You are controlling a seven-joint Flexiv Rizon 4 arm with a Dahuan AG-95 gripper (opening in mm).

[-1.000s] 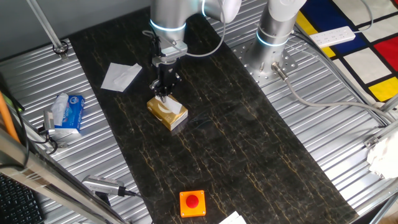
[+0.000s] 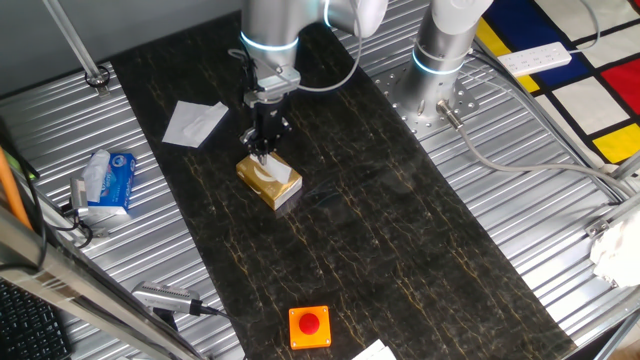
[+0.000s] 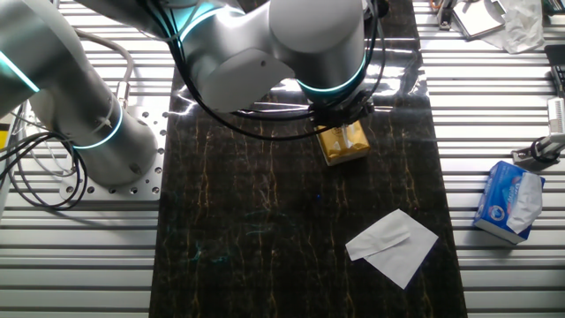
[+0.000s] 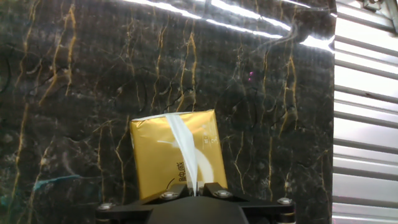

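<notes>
A gold tissue box (image 2: 270,181) lies on the dark marbled table top, with a white tissue (image 4: 184,146) standing out of its top slot. My gripper is right over the box, its fingers close together. The tissue narrows to a thin edge that runs in between the fingertips, and they look shut on it. In exterior view 2 the arm hides part of the gold box (image 3: 343,144) and the fingers. A loose white tissue (image 3: 394,246) lies flat on the table, apart from the box.
An orange block with a red button (image 2: 310,327) sits near the table's front end. A blue tissue pack (image 2: 118,183) is off the table top, on the ribbed metal surface. Much of the dark table (image 2: 390,240) is bare.
</notes>
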